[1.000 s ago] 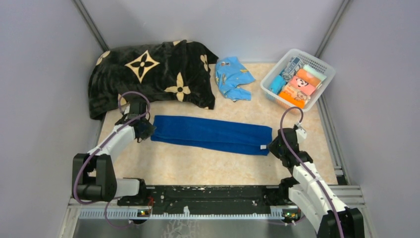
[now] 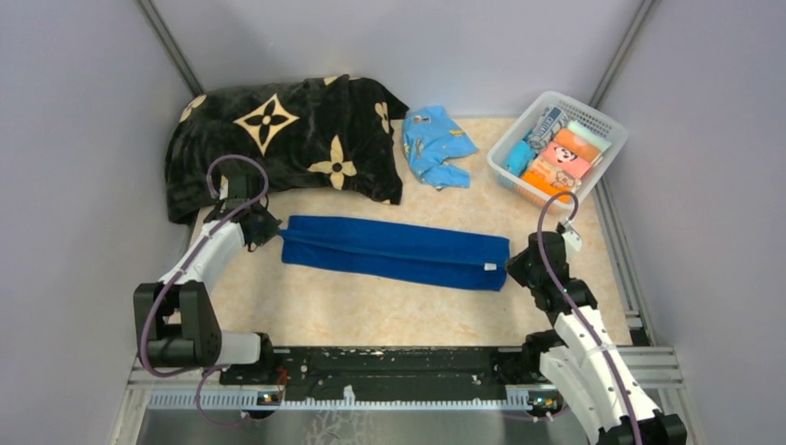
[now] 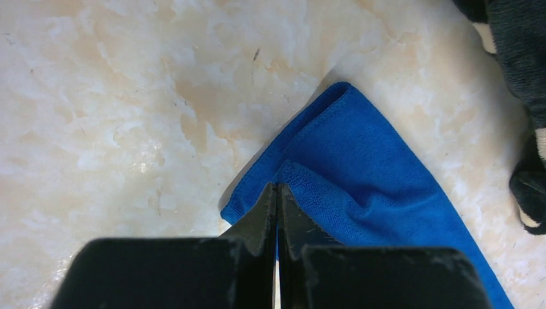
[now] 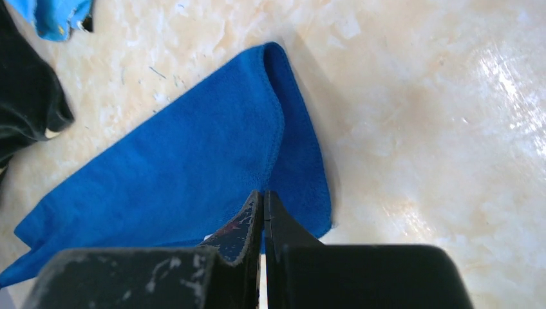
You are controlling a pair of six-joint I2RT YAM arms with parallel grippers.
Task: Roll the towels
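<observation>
A dark blue towel lies folded into a long strip across the middle of the table, a raised ridge running along its length and a small white tag near its right end. At the left end, my left gripper is shut on the towel's edge; the cloth bunches up at its fingertips in the left wrist view. My right gripper is shut on the edge at the opposite end. In the right wrist view the towel's upper layer draws toward those fingertips, and the lower layer shows beside it.
A black patterned blanket fills the back left. Beside it rests a crumpled light blue cloth. At the back right stands a white basket with folded cloths. Bare table shows in front of the towel.
Both grippers have moved slightly toward the back, the left one also outward. The towel's upper edge and white tag have shifted the same way, exposing more of the front layer.
</observation>
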